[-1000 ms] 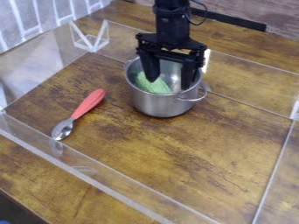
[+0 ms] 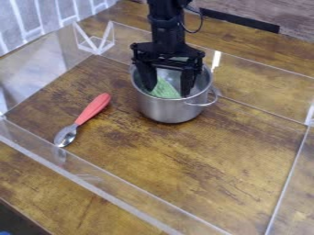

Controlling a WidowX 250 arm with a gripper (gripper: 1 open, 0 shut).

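A steel pot [image 2: 174,108] sits in the upper middle of the wooden table, with a green object [image 2: 164,89] inside it. My black gripper [image 2: 168,66] is over the pot's mouth, open, its fingers reaching down around the upper part of the green object; whether they touch it I cannot tell. A spoon with a red handle [image 2: 94,107] and metal bowl lies to the left of the pot.
The wooden table [image 2: 221,174] is bare to the right and front. Clear panels or edges border the workspace at the left, right and front.
My gripper has shifted left and down into the pot, over the green object. The spoon has stayed in place.
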